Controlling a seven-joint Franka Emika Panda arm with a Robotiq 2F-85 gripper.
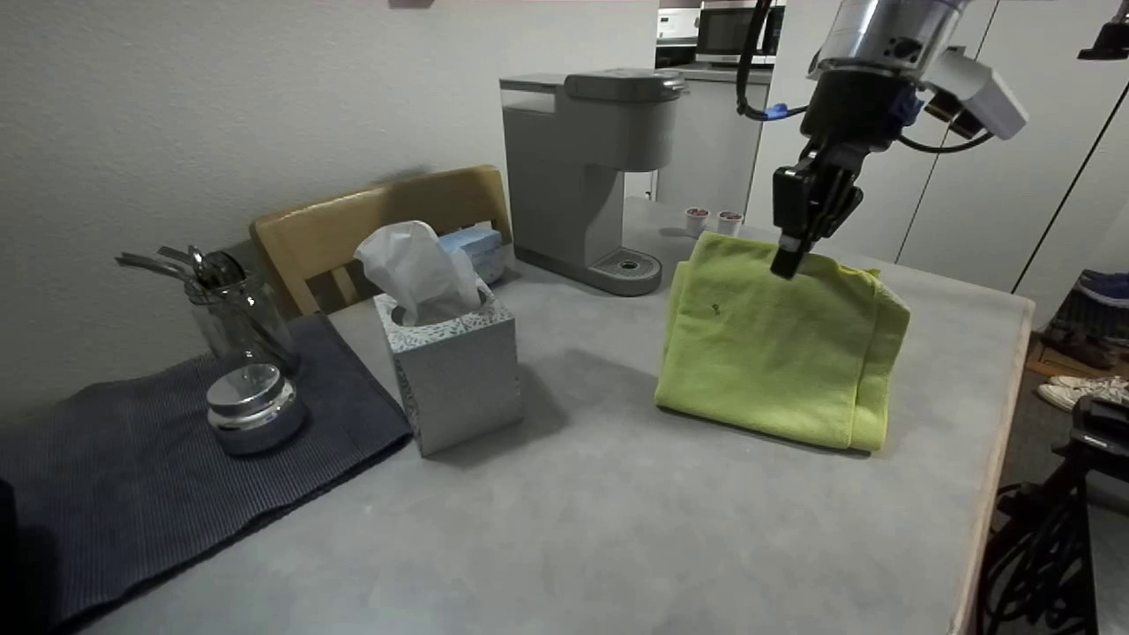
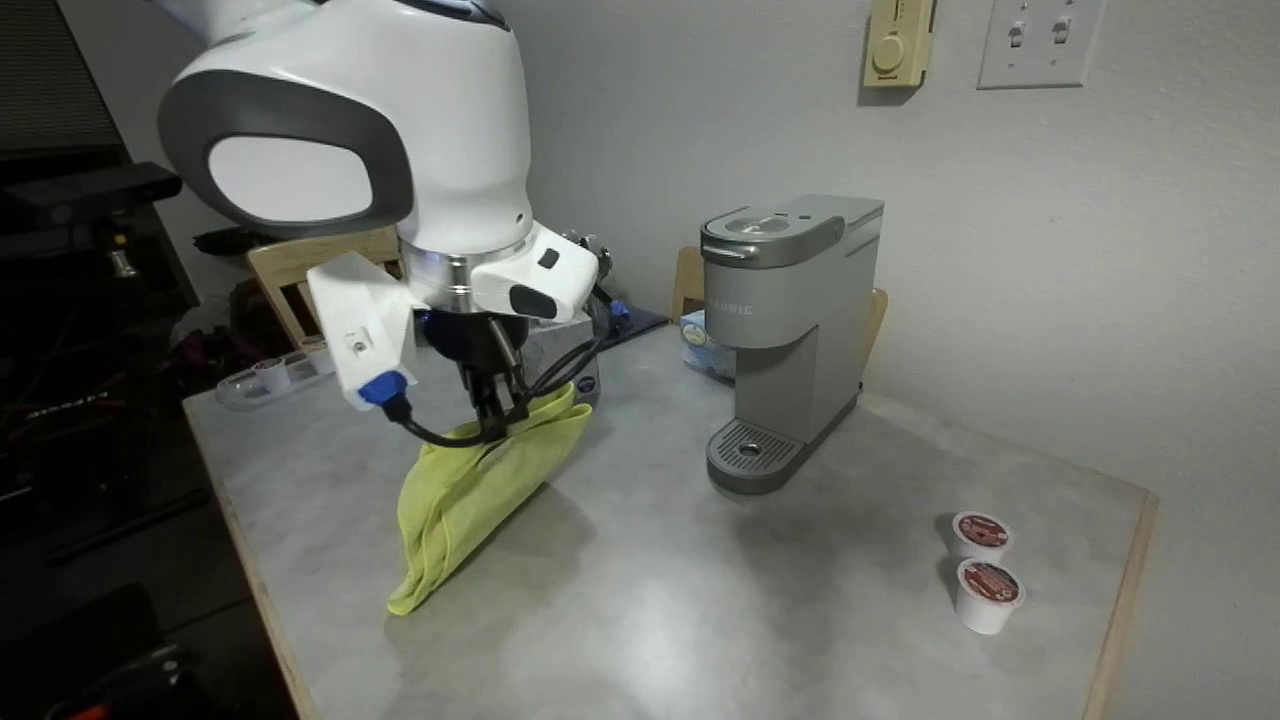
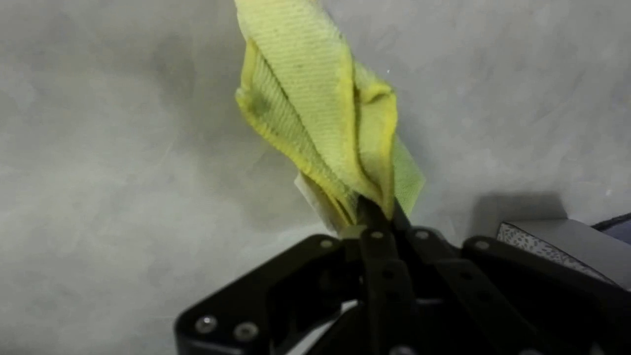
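Observation:
A folded yellow-green cloth hangs from my gripper, its lower edge at or just above the table; which of the two I cannot tell. In exterior view 2 the cloth slants down to the left below the gripper. Seen from the wrist, the gripper is shut on the gathered edge of the cloth, whose folds and yellow hems bunch at the fingertips. The fingertips themselves are partly covered by fabric.
A tissue box stands left of the cloth, near a dark placemat with a jar of utensils and a lidded tin. The coffee maker is at the wall, two pods nearby. The front table area is clear.

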